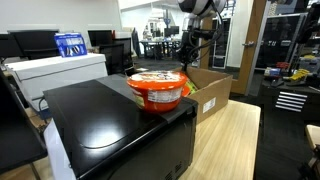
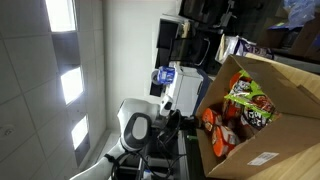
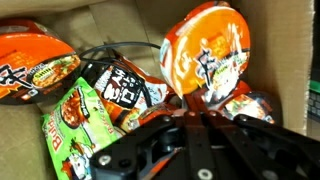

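In the wrist view, my gripper points down over a cardboard box (image 3: 20, 150) of packaged food, its fingers together. Nothing clearly shows between them. Just beyond the fingertips is a round orange-rimmed noodle bowl (image 3: 207, 52), its edge close to them; I cannot tell if they touch. Another orange bowl (image 3: 30, 62) lies at the left. A green packet (image 3: 78, 132) and a black-and-red packet (image 3: 130, 92) lie between. Exterior view 2 has my gripper (image 2: 184, 125) beside the open side of the box (image 2: 275, 150), apart from its contents.
In exterior view 1, a large orange bowl (image 1: 158, 92) sits on the black surface (image 1: 100, 115) nearest the camera, partly hiding the box (image 1: 212, 97). A blue-and-white box (image 1: 70, 45) stands behind. The wooden table (image 1: 230, 140) is bare on the right.
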